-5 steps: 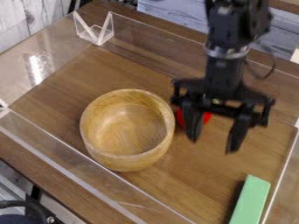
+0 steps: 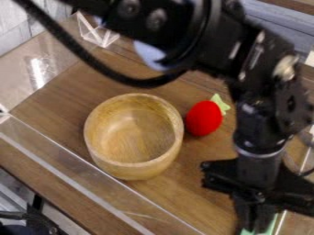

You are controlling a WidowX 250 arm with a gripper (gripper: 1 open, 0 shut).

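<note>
My black gripper (image 2: 255, 204) hangs low at the right, over a green block (image 2: 273, 229) that is mostly hidden beneath it; whether its fingers are open or shut is unclear. A wooden bowl (image 2: 134, 136) sits left of centre on the wooden surface, empty. A red object with a pale green top (image 2: 204, 119), like a toy fruit or vegetable, lies right of the bowl.
The wooden table (image 2: 86, 92) has clear edging along its left and front sides. Its left part is bare. My arm and a cable cover much of the upper right.
My gripper has moved right and down from beside the bowl onto the green block, which it now mostly hides. The red object is now in clear view.
</note>
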